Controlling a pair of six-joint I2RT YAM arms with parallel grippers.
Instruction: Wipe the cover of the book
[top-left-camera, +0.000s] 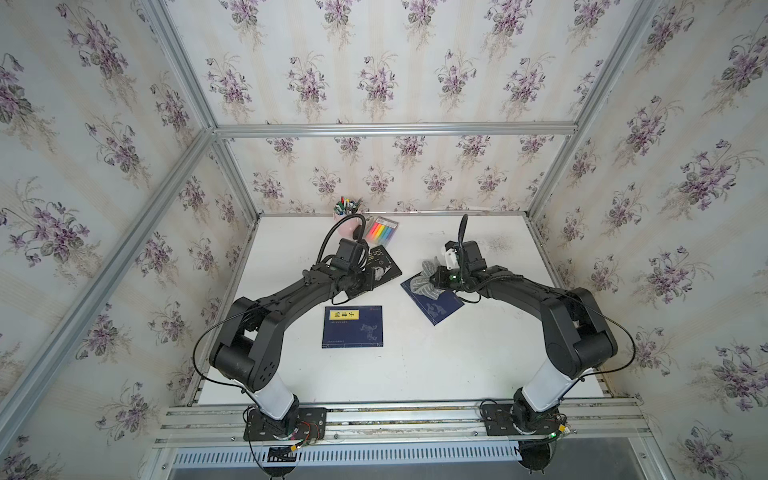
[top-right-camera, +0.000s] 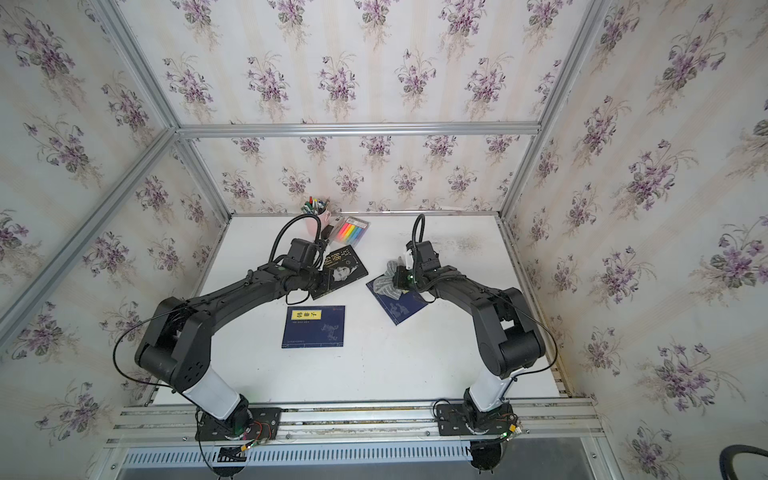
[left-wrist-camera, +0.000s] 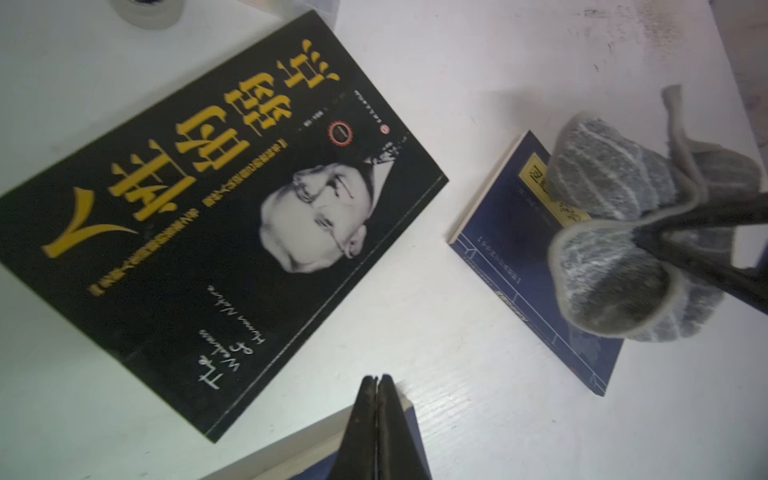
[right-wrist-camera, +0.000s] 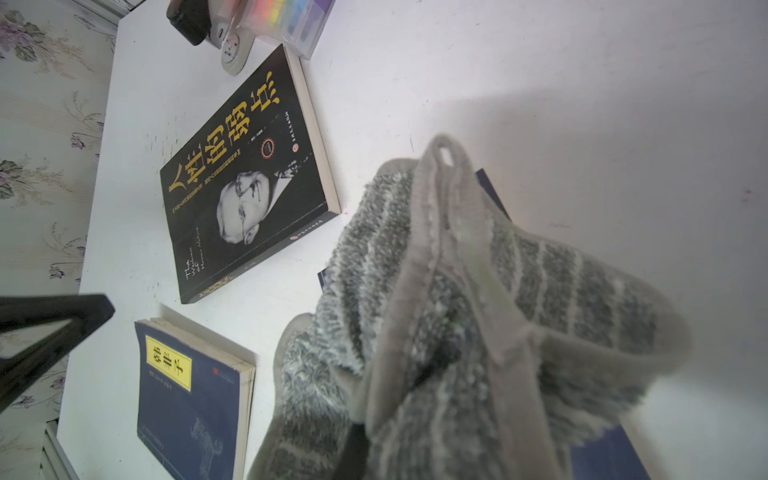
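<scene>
My right gripper (top-left-camera: 442, 278) is shut on a grey striped cloth (right-wrist-camera: 376, 248), bunched over a blue book (left-wrist-camera: 504, 248) at the right of the table. In the left wrist view, my left gripper points down with its fingertips close together, nothing seen between them; how far apart they stand is unclear. It hangs above the area between a black book with a portrait (left-wrist-camera: 160, 280) and a second blue book (top-left-camera: 352, 332) with a yellow label, which lies nearer the front.
A pink pen holder (top-left-camera: 346, 225) and a case of coloured markers (top-left-camera: 382, 230) stand at the back behind the black book. The front right of the white table (top-left-camera: 496, 352) is clear.
</scene>
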